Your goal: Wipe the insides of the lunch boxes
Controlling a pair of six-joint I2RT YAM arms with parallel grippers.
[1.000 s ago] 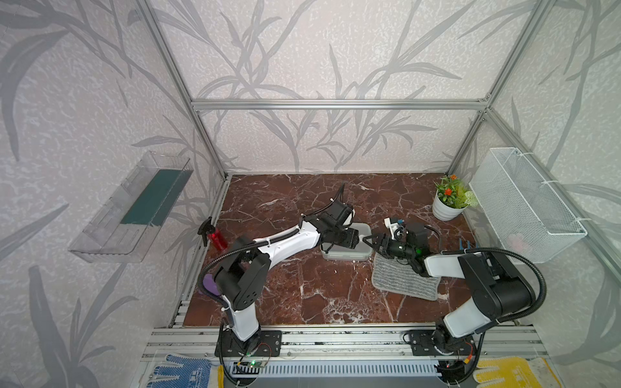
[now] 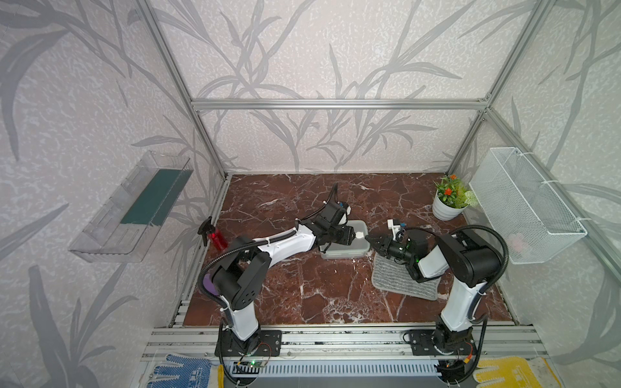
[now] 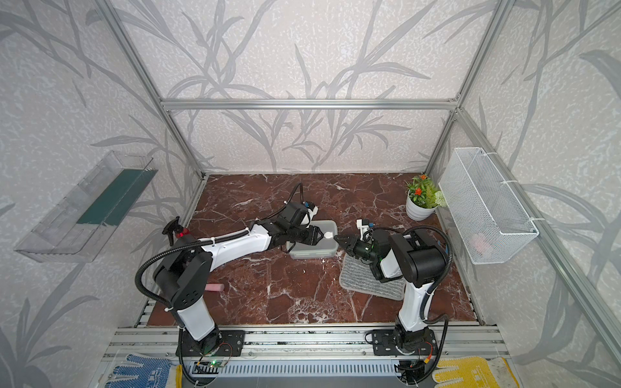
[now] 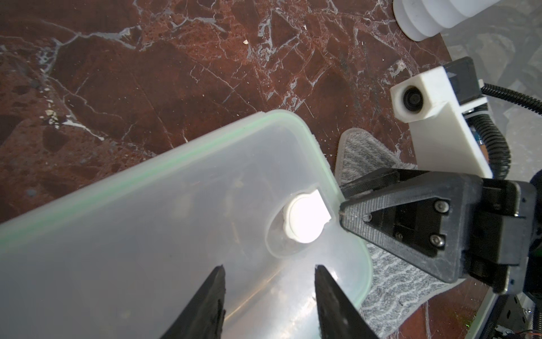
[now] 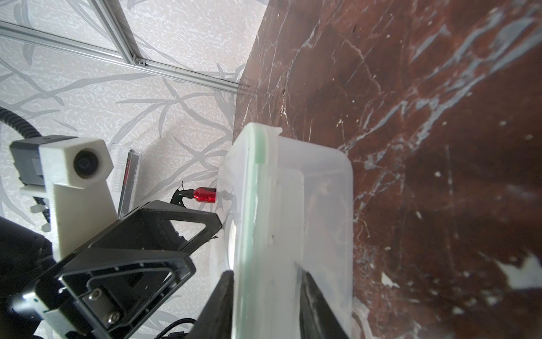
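Note:
A translucent lunch box with a pale green edge strip stands mid-table. In the left wrist view its top surface bears a round white piece near the right end. My left gripper hovers over that top, its fingers apart with nothing visibly held. At the right end, my right gripper is part open; the box's green-striped edge runs between its fingers. Whether they touch it I cannot tell. The grey cloth lies flat to the right, under the right arm. The box's inside is not clearly visible.
A red spray bottle stands at the left edge. Behind the left arm a purple object partly shows. At the back right is a potted plant, near a white mesh basket. The table's rear and front middle are clear.
The box has shifted slightly left and toward the back. My right arm's elbow has swung inward and forward, its gripper staying at the box end; my left gripper has moved slightly left.

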